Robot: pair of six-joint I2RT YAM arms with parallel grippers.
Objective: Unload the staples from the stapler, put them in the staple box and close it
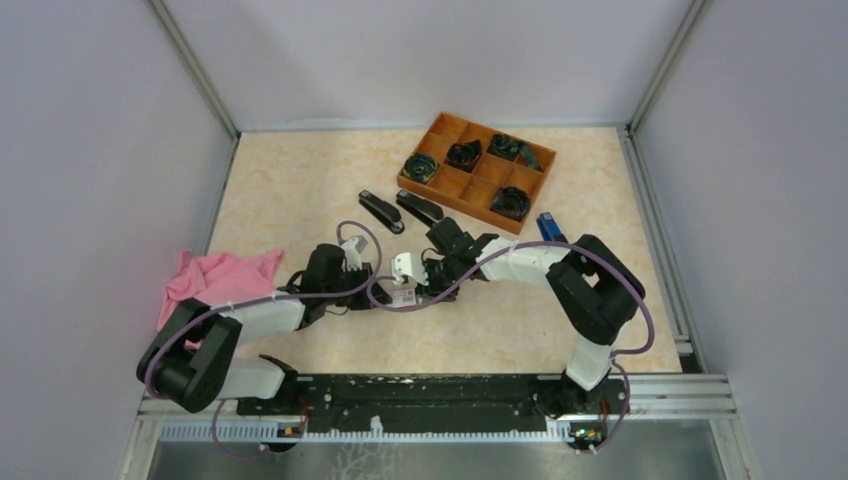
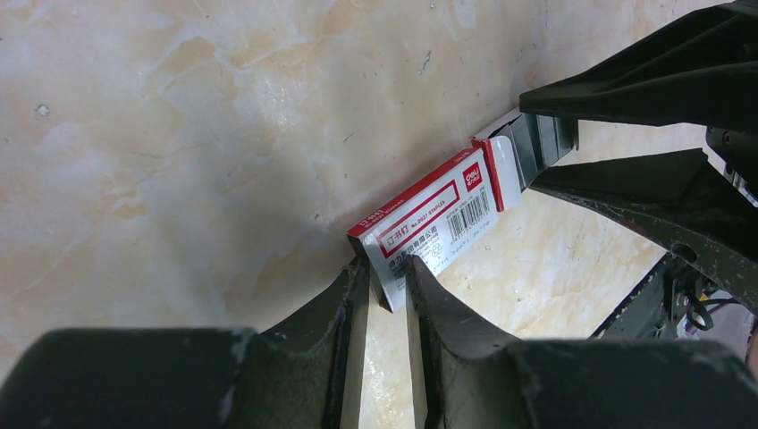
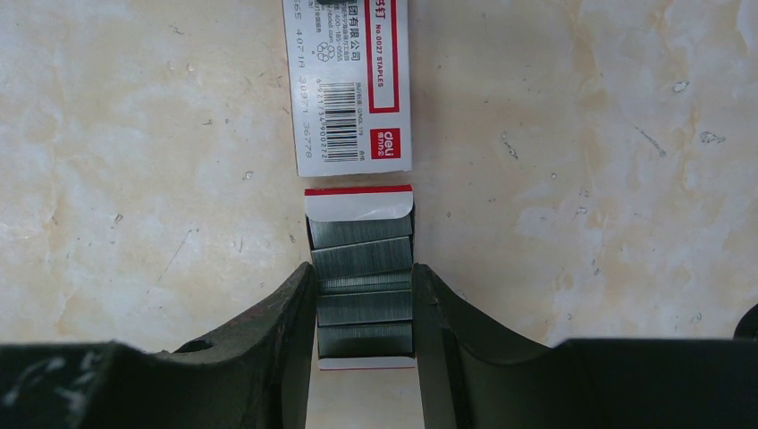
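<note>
A white-and-red staple box sleeve [image 2: 438, 214] [image 3: 349, 89] lies on the table, its near end at the fingertips of my left gripper, which stand slightly apart around that end. Just beyond it the inner tray of staples [image 3: 362, 237], full of grey staple strips, has been drawn out of the sleeve, with a gap between the two in the right wrist view. My right gripper is shut on that tray from both sides. In the top view both grippers meet low at the middle front of the table.
Two black staplers [image 1: 381, 211] [image 1: 419, 208] lie behind the grippers, a blue stapler [image 1: 550, 227] to the right. A wooden compartment tray [image 1: 475, 188] with dark items stands at the back. A pink cloth [image 1: 215, 280] lies at left. The back left is clear.
</note>
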